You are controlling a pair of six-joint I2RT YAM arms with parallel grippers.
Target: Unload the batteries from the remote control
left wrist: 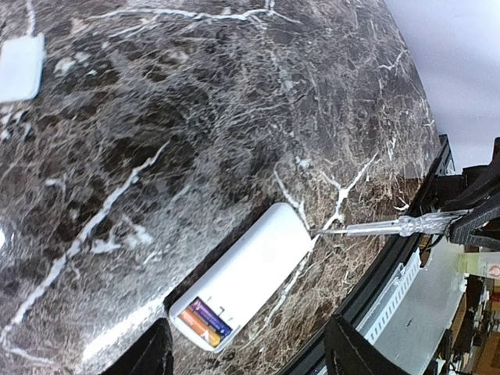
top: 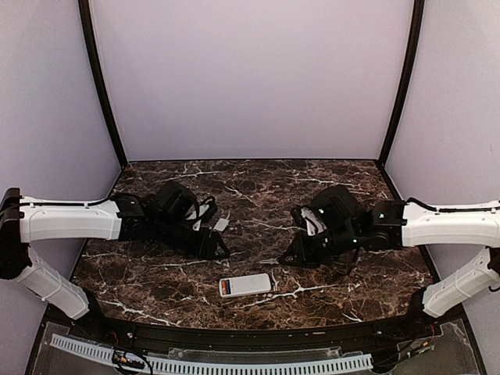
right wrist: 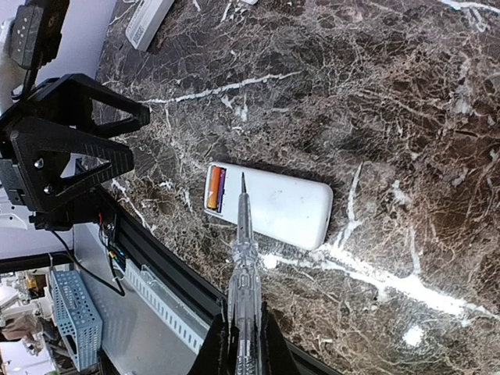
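The white remote (top: 248, 285) lies on the dark marble table, its compartment exposed at one end with an orange battery (right wrist: 213, 187) and a purple one (right wrist: 222, 191) inside. Above it, my right gripper (top: 289, 256) is shut on a clear screwdriver (right wrist: 246, 281), whose thin tip points over the remote in the right wrist view. My left gripper hangs open above and behind the remote, empty between its fingers, as the left wrist view shows.
A white pale item (left wrist: 19, 66) lies farther back, partly behind the left arm in the top view. The table's front edge (top: 234, 334) runs close to the remote. Table space is otherwise clear at the back.
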